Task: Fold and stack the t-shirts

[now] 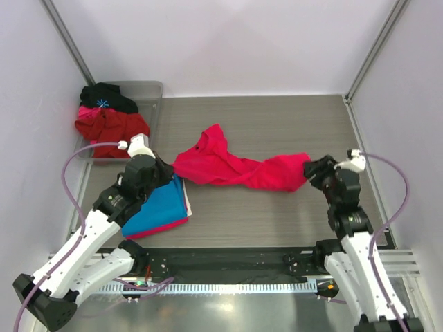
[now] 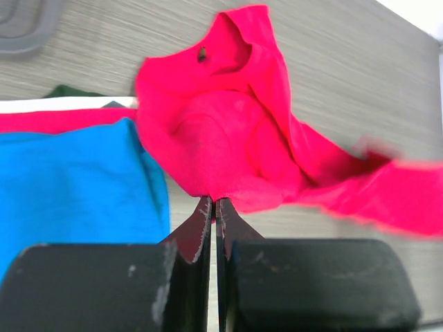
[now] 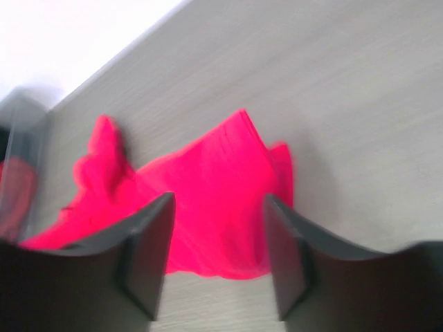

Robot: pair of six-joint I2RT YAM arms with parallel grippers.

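Observation:
A bright pink-red t-shirt (image 1: 239,168) lies bunched and twisted across the middle of the table, its collar end at the upper left. My left gripper is shut on the shirt's lower left edge; the cloth runs into its fingertips. At the shirt's right end, my right gripper has its fingers apart, with the pink-red cloth (image 3: 228,207) lying behind the gap in the right wrist view. In the top view that arm hides the cloth's far right tip. A stack of folded shirts, blue on top (image 1: 154,209), rests under and beside my left arm.
At the back left stands a grey bin (image 1: 156,111) holding crumpled shirts, dark red (image 1: 114,131) and black (image 1: 107,95) among them. The table (image 1: 277,220) is bare in front of and behind the pink-red shirt.

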